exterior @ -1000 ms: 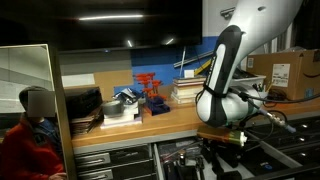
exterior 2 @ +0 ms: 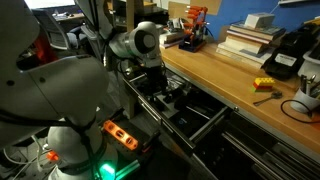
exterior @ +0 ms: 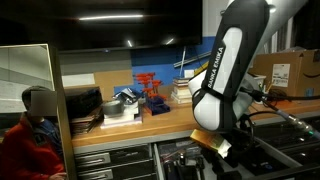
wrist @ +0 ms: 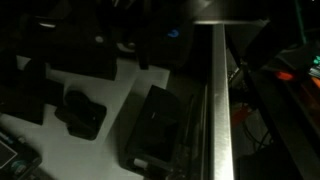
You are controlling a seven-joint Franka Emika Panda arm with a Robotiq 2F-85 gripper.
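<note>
My gripper (exterior 2: 156, 86) hangs low over an open drawer (exterior 2: 212, 127), and nothing shows held in it. The fingers stand open, though the fingers are hard to make out in the dim light. In the wrist view, several dark objects lie on the drawer's pale floor: a black rounded one (wrist: 82, 114) and a larger black box-like one (wrist: 157, 125). A bright metal drawer edge (wrist: 219, 110) runs down to the right of them. What these black objects are I cannot tell.
Behind the drawers runs a wooden worktop (exterior 2: 235, 78) with stacked books (exterior 2: 248, 38) and a block of red, yellow and green pieces (exterior 2: 263, 84). A white pen cup and a cardboard box (exterior: 292, 73) stand along the back. A person in red (exterior: 30, 150) sits at the left.
The arm has come nearer the exterior camera and looms larger. Its hand has turned, and the tan, lit part low on it now slants more steeply.
</note>
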